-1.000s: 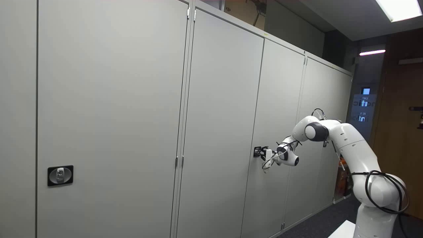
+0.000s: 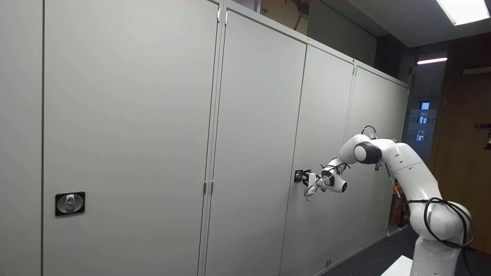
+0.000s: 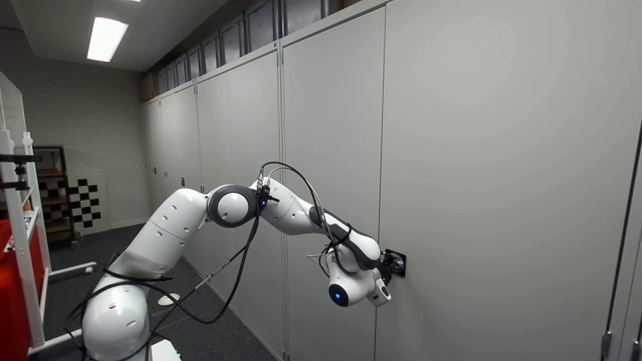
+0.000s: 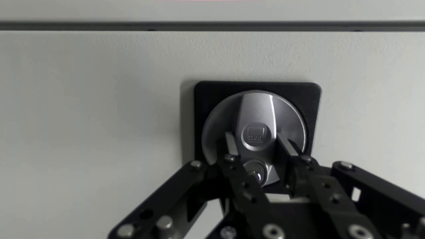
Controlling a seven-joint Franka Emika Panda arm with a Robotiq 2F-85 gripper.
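Note:
A silver latch handle [image 4: 257,115] sits in a round grey recess on a square black plate [image 4: 207,93], fixed to a closed grey cabinet door [image 4: 99,119]. My gripper is shut on the handle, one finger at each side of it, just above the keyhole. In exterior view 1 the gripper [image 2: 305,177] meets the latch close to the seam between two doors. Exterior view 2 shows the black latch plate [image 3: 397,262], partly covered by the hand and wrist. The handle is tilted slightly relative to the plate in the wrist view.
Another latch [image 2: 70,204] is on a door at the left of exterior view 1. The cabinet row forms one flat wall with its doors flush. A red object [image 3: 12,283] and a white frame [image 3: 21,240] stand at the left of exterior view 2. Cables hang from the arm.

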